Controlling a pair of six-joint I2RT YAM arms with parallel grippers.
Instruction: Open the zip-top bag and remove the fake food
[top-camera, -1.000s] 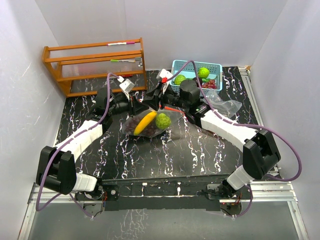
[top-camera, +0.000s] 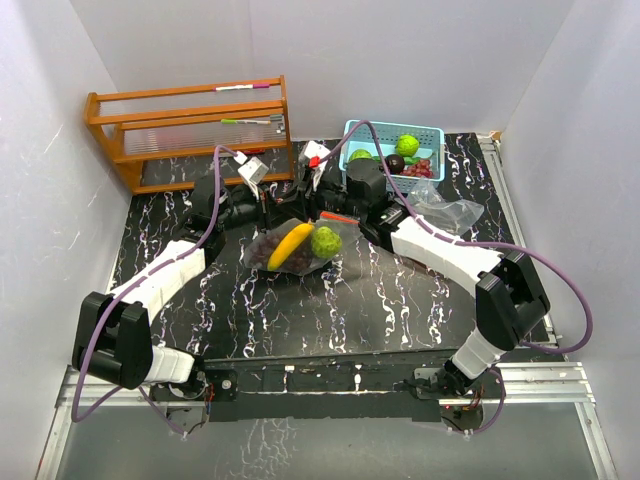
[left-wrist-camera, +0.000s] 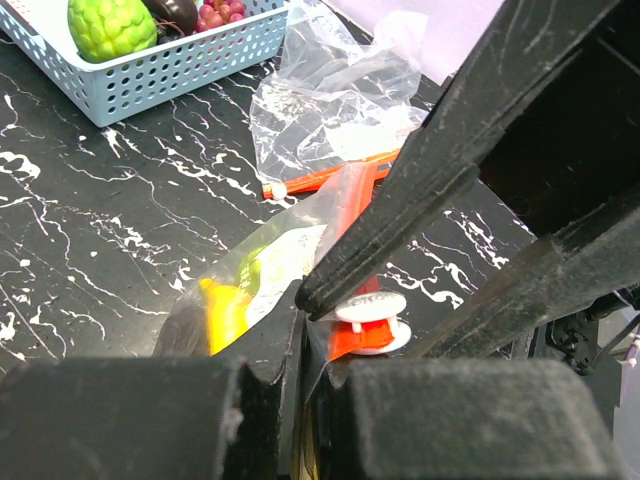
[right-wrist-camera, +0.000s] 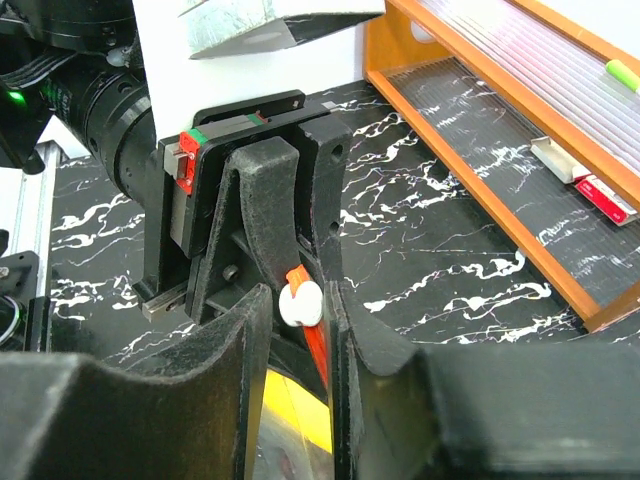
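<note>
A clear zip top bag (top-camera: 262, 251) lies on the table, holding a yellow banana-like piece (top-camera: 289, 246), a green fruit (top-camera: 325, 242) and dark purple pieces. My left gripper is shut on the bag's upper edge, where the orange zip (right-wrist-camera: 314, 345) comes out of its fingers. Just beside that grip, a white slider (left-wrist-camera: 370, 310) sits on the zip. My right gripper stands part open, its two fingers on either side of the slider; contact cannot be made out. In the top view, both gripper tips largely hide the bag's mouth.
Behind the bag a blue basket (top-camera: 441, 160) holds several fake fruits. An empty clear bag (top-camera: 455, 212) with an orange zip lies in front of the basket. The wooden rack (top-camera: 128, 150) stands back left. Bare marble-patterned table (top-camera: 300, 320) stretches in front.
My right gripper has shifted left, closer to the left gripper and the zip's end. The left arm and the food in the bag look unmoved.
</note>
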